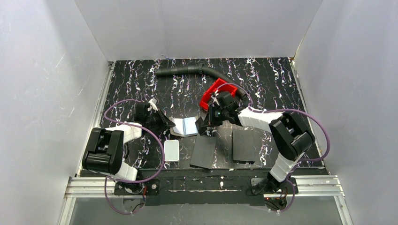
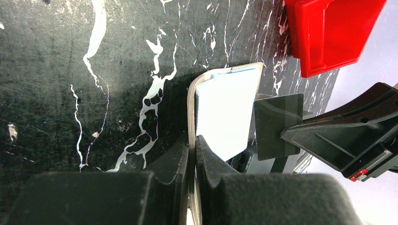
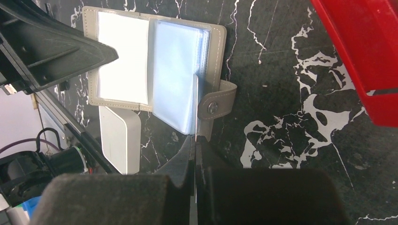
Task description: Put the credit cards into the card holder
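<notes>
The beige card holder [image 3: 218, 56] lies open on the dark table, a white page [image 3: 123, 51] on one side and blue clear sleeves [image 3: 174, 70] on the other. My left gripper is shut on the holder's outer edge on the white-page side. In my right gripper, shut on it, is a thin dark card [image 2: 278, 124]. It appears edge-on in the right wrist view, its far end overlapping the outer edge of the sleeves beside the holder's strap [image 3: 218, 103]. Whether the card is inside a sleeve or only in front of it, I cannot tell.
A red bin [image 1: 205, 99] stands behind my right gripper, with a black hose [image 1: 180, 70] curving past it. Nearer the front are a white box [image 1: 172, 151] and two dark flat panels, one left [image 1: 203, 152] and one right [image 1: 243, 146]. The back left is clear.
</notes>
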